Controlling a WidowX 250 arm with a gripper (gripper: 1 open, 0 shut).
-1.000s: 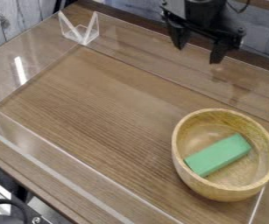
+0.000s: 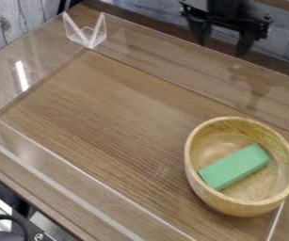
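Note:
A green rectangular block (image 2: pixel 233 166) lies inside a round wooden bowl (image 2: pixel 267 195) at the lower right of the camera view. The black gripper (image 2: pixel 225 38) is at the top centre-right, high over the back of the table and well away from the bowl. It is small and dark, and its fingers appear apart with nothing visible between them.
The wooden table (image 2: pixel 103 122) is clear across its middle. A clear plastic bracket (image 2: pixel 87 33) stands at the back left. A wall runs along the back, and a black cable lies at the lower left.
The gripper has moved back and slightly upward in the view over the last second. The bowl and green block are in the same place.

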